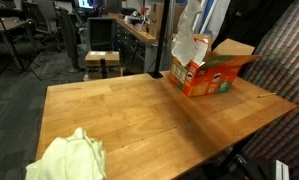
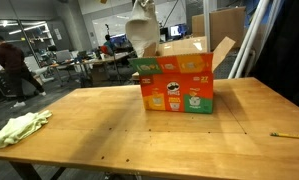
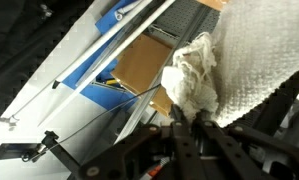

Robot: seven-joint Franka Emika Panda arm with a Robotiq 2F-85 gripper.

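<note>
In the wrist view a whitish cloth (image 3: 192,78) is bunched at the fingertips of my gripper, which is shut on it. The cloth spreads away to the upper right there. Exterior view 1 has this cloth (image 1: 189,48) hanging over the left part of an open cardboard box (image 1: 204,80), red, orange and green. From the other side, the cloth (image 2: 142,28) hangs at the left end of the box (image 2: 179,92), its lower end near the rim. Whether it touches the box I cannot tell. My gripper is above the frame in both exterior views.
A second pale cloth (image 1: 69,158) lies crumpled at the table's near left corner. A pencil-like stick (image 2: 289,136) rests right of the box. The middle of the wooden table (image 1: 119,115) is bare. A dark post stands behind the table.
</note>
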